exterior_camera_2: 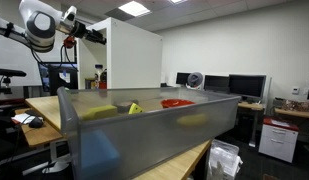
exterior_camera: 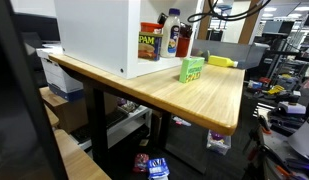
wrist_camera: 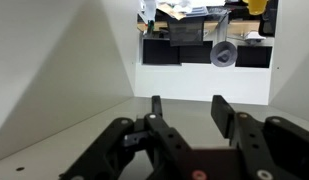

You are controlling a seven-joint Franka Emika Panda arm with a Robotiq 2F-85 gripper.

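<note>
My gripper shows at the bottom of the wrist view, its dark fingers spaced apart over a pale shelf surface. No object can be made out between them, and their tips face the shelf's open side. In exterior view 1, dark parts of the gripper appear behind and above a yellow and blue can [exterior_camera: 146, 47] on the white shelf. Beside that can stand a bottle with a blue cap [exterior_camera: 172, 33] and a red can [exterior_camera: 183, 43]. The arm [exterior_camera_2: 39, 36] reaches in from the left to the white shelf unit in exterior view 2.
The white shelf walls [exterior_camera: 97, 30] enclose the space around the gripper. On the wooden table [exterior_camera: 199, 98] a green box [exterior_camera: 191, 69] stands near the shelf, and a yellow bottle [exterior_camera: 223, 62] lies farther back. A grey bin [exterior_camera_2: 159, 128] holds several items. The table's front is clear.
</note>
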